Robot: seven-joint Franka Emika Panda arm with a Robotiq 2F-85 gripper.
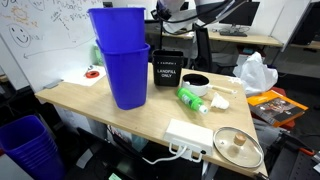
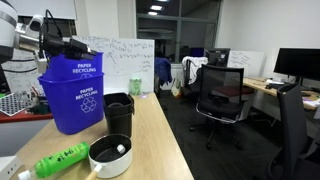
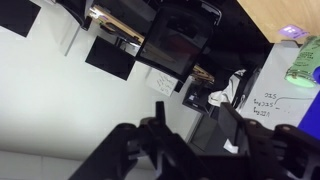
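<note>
A green bottle (image 1: 192, 100) lies on its side on the table, close to the white pot (image 1: 196, 84). The same green bottle (image 2: 62, 158) shows at the lower left of exterior view 2, left of the pot. High above the table, beside the upper of two stacked blue recycling bins (image 2: 75, 108), is my gripper (image 2: 82, 47). In the wrist view the dark fingers of the gripper stand apart, with nothing between them. The gripper is open. Its fingertips are hard to make out in exterior view 1.
A black landfill bin (image 1: 167, 72) stands beside the blue bins. Toward the front are a white power strip (image 1: 190, 136) and a round lid (image 1: 238, 148). A white plastic bag (image 1: 256, 75) sits at the right. Bare wood lies left of the power strip.
</note>
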